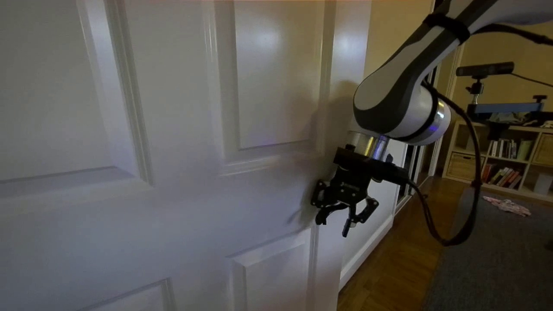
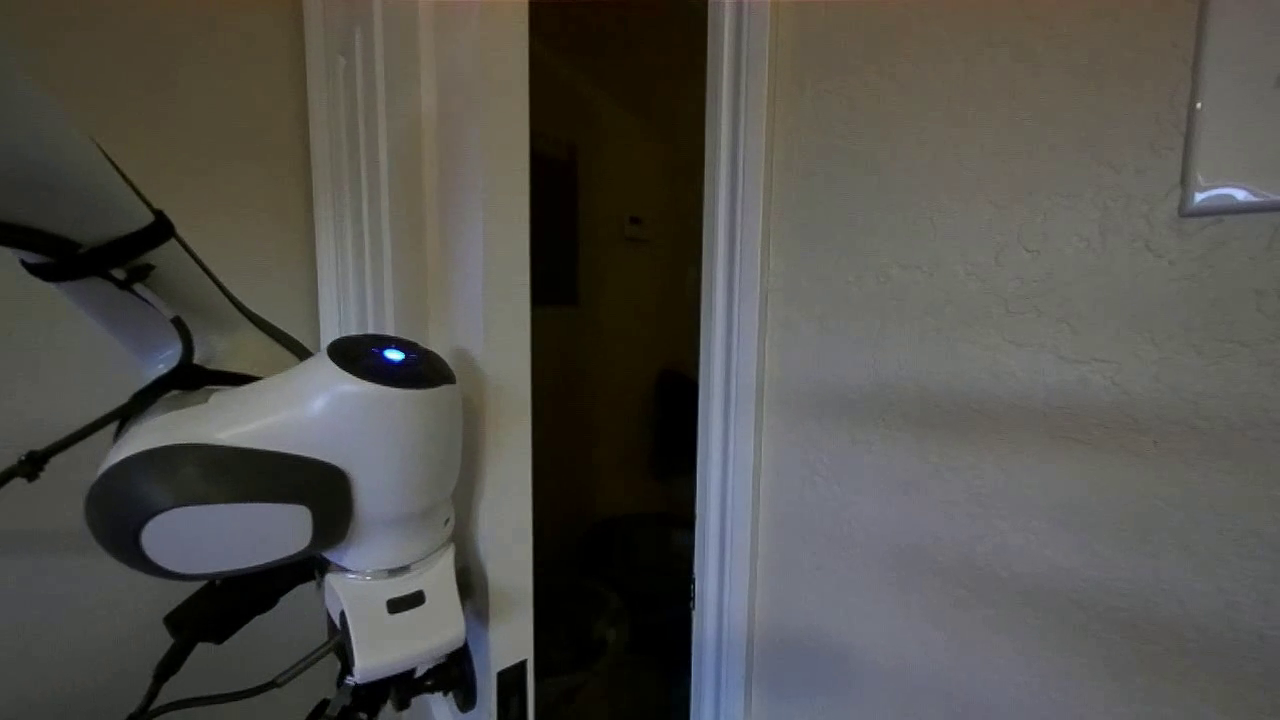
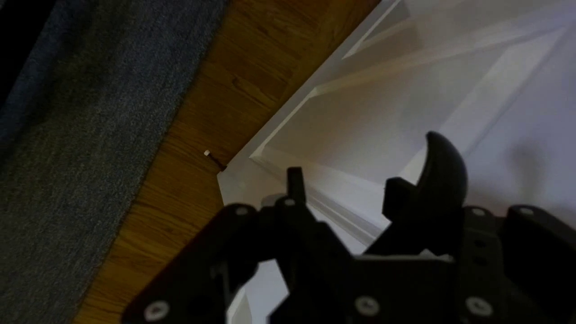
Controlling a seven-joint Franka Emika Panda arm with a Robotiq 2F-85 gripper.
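A white panelled door fills the left of exterior view 1. Beside its free edge hangs my gripper, pointing down, its fingers apart with the door's black lever handle partly between them. Whether any part of the gripper touches the door cannot be told. In exterior view 2 a dark gap separates the door edge from the white frame, so the door stands ajar. From the wrist, the gripper shows separated fingers against the door's panelled face. A black lever handle is in view at my gripper's fingers; a dark latch plate sits low on the edge.
Wooden floor and a grey rug lie to the right, a crumpled cloth on the rug. A shelf with books stands at the back. A wall borders the frame. The arm's cable loops below it.
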